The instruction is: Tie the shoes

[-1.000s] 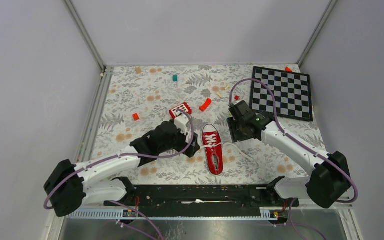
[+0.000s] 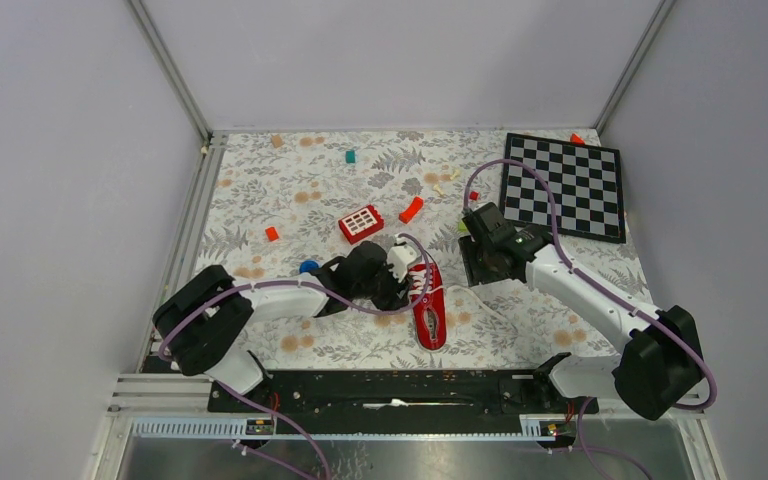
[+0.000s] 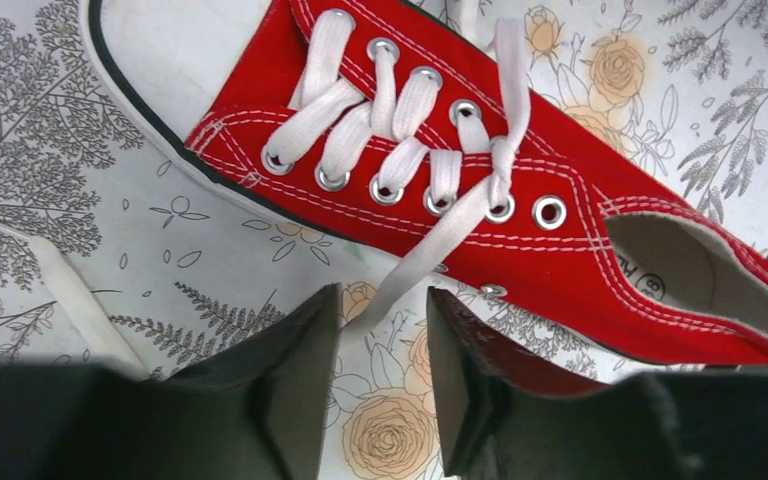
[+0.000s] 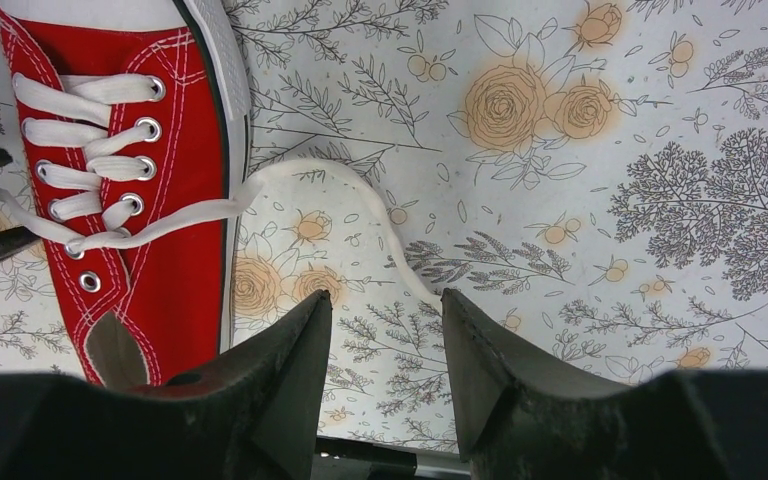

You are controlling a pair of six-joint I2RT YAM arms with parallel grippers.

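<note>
A red canvas sneaker (image 2: pixel 430 322) lies mid-table, its white laces (image 3: pixel 415 105) threaded through the eyelets. My left gripper is over the shoe's side, fingers apart, with one lace end (image 3: pixel 425 250) running down between them or just under; whether it touches them I cannot tell. My right gripper stands open to the right of the shoe. The other lace (image 4: pixel 360 190) curves from the shoe across the table and passes behind its fingertips.
A checkerboard (image 2: pixel 562 180) is at the back right. A red keypad-like box (image 2: pixel 360 222), small coloured blocks (image 2: pixel 410 209) and a blue round item (image 2: pixel 308 267) lie around. The front-left table is fairly clear.
My left gripper has moved rightward to the shoe, now covering part of it in the top view. The right arm is nearly still.
</note>
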